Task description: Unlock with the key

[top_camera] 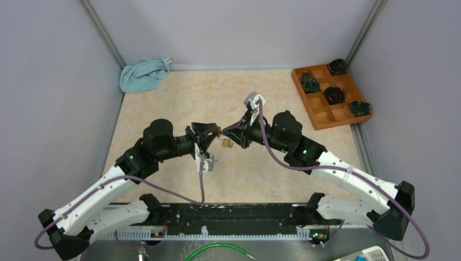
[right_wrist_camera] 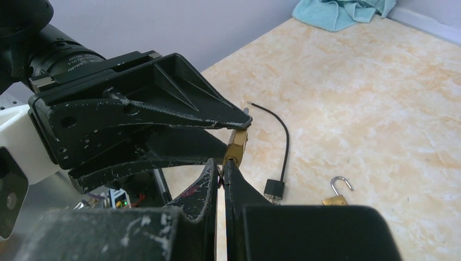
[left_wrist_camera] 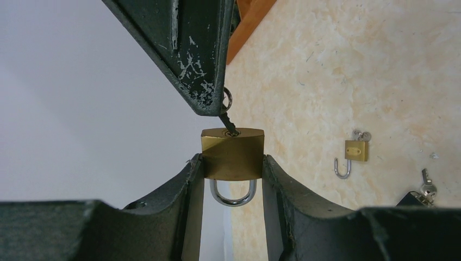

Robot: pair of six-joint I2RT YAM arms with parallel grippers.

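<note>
A brass padlock (left_wrist_camera: 232, 157) is pinched in my left gripper (top_camera: 217, 131), which is shut on its sides. Its keyhole face points up in the left wrist view, and the shackle (left_wrist_camera: 234, 202) hangs below with both legs meeting the body. The key (left_wrist_camera: 228, 124), with a small ring at its head, slants from the tip of my right gripper to the keyhole. Its blade end is at the hole; how deep it sits I cannot tell. My right gripper is shut on the key's head, which the fingers partly hide.
On the table lie an open brass padlock (left_wrist_camera: 356, 150) with keys, and a black lock with a key and a cable (right_wrist_camera: 274, 188). A blue cloth (top_camera: 144, 75) lies back left, a wooden tray (top_camera: 321, 117) back right.
</note>
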